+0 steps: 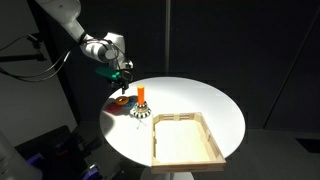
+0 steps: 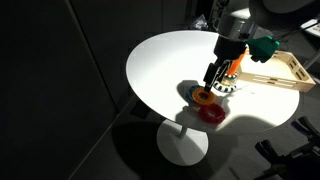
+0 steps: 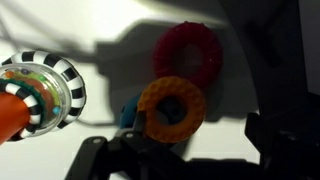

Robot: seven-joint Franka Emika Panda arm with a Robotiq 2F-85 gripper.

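Note:
An orange ring (image 3: 172, 108) with a bumpy surface rests partly over a blue ring (image 3: 130, 112), and a red ring (image 3: 188, 54) lies right beside them. My gripper is open above the rings, nothing held between its fingers. In the first exterior view it hangs just over the orange ring (image 1: 122, 100) near the table's left edge. A stacker base with a black-and-white striped rim (image 3: 70, 85) and an orange post (image 3: 12, 115) stands beside the rings.
An empty wooden tray (image 1: 185, 140) sits at the front right of the round white table (image 1: 215, 95). The orange post (image 1: 141, 95) rises close to my gripper. The back and right of the table are otherwise clear.

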